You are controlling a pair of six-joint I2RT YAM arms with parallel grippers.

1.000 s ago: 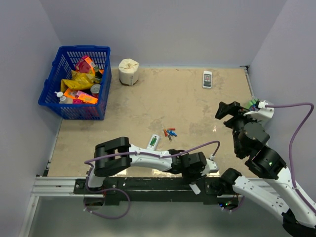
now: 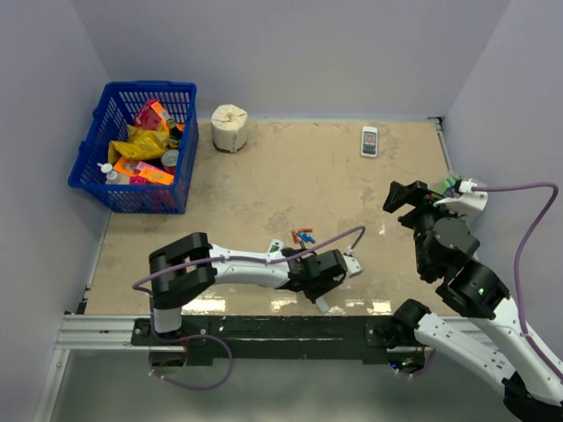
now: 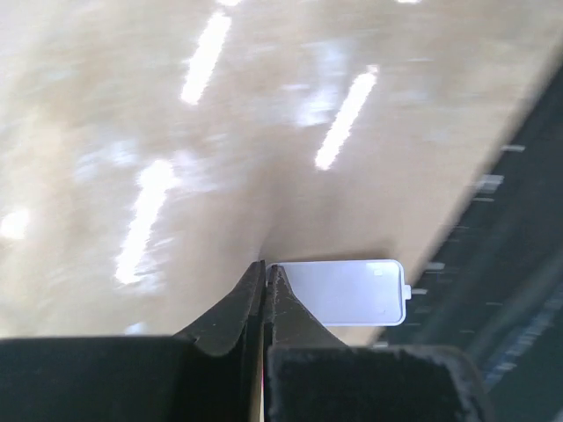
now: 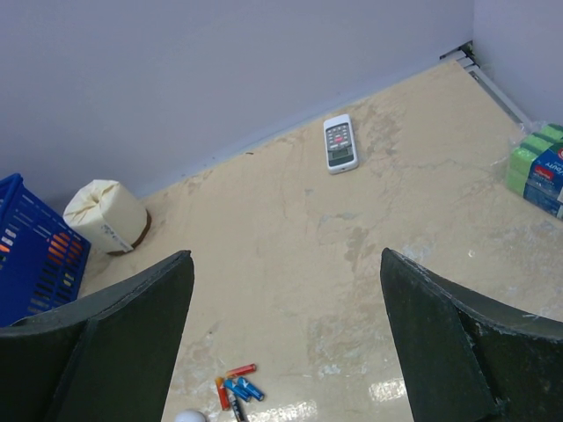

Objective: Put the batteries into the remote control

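My left gripper is shut on the end of a thin white battery cover (image 3: 343, 290), low over the table near its front edge; the cover also shows in the top view (image 2: 321, 303). A small pile of batteries (image 4: 242, 387), red, blue and dark, lies mid-table. The remote (image 2: 274, 248) beside them is mostly hidden by the left arm. A second remote (image 4: 340, 145) lies at the back right. My right gripper (image 2: 402, 202) is open above the table's right side, nothing between its fingers.
A full blue basket (image 2: 132, 193) stands at back left, a white roll (image 2: 229, 129) beside it, green packs (image 4: 537, 167) at the right wall. The middle back of the table (image 2: 299, 167) is clear. A dark rail runs along the front edge.
My left gripper and the white cover have moved up and left in the top view, from the front edge onto the table. The right arm stays still.
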